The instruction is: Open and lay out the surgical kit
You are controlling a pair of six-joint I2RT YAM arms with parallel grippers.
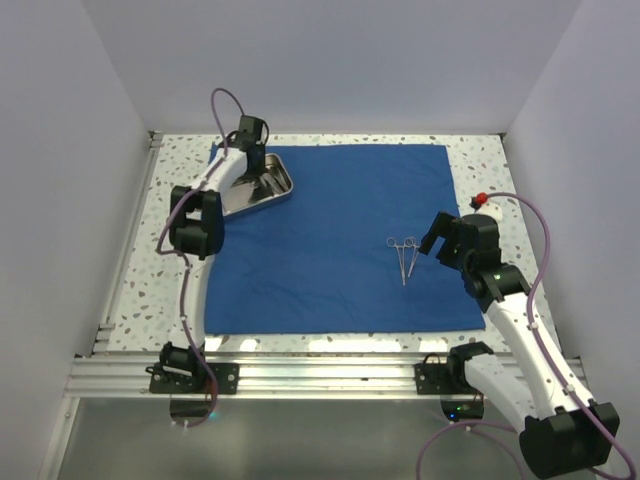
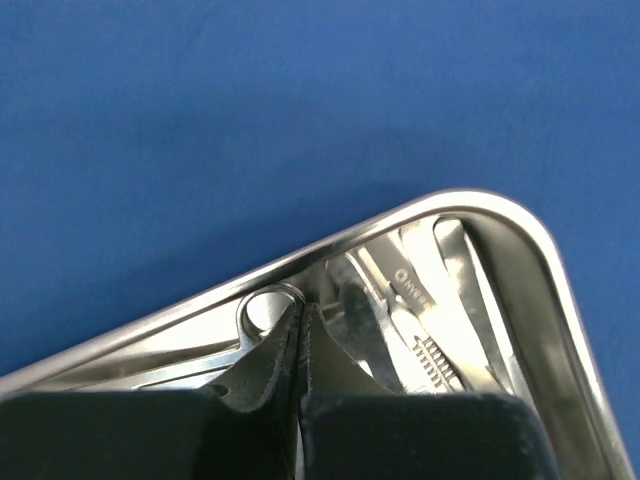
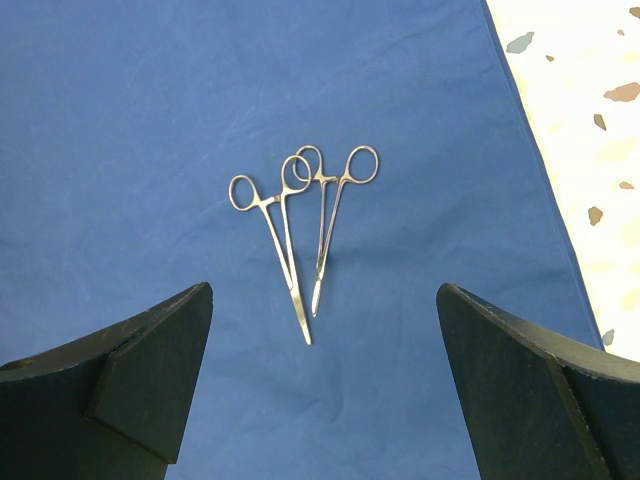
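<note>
In the left wrist view, a metal tray (image 2: 548,243) holds a ring-handled instrument (image 2: 190,368) and several flat steel tools (image 2: 440,330). My left gripper is shut, its tips down inside the tray against the right edge of the instrument's ring. Whether the thin ring is caught between the tips cannot be seen. Seen from above, the tray (image 1: 287,184) sits at the back left of the blue cloth. Two ring-handled clamps (image 3: 285,240) lie side by side on the cloth, handles overlapping. Above them my right gripper is open and empty.
The blue cloth (image 1: 330,230) is bare between the tray and the clamps, and along its front. Speckled table (image 1: 480,165) shows around it. A small red-topped item (image 1: 481,199) is by the right arm. Purple cables (image 1: 540,260) loop along both arms.
</note>
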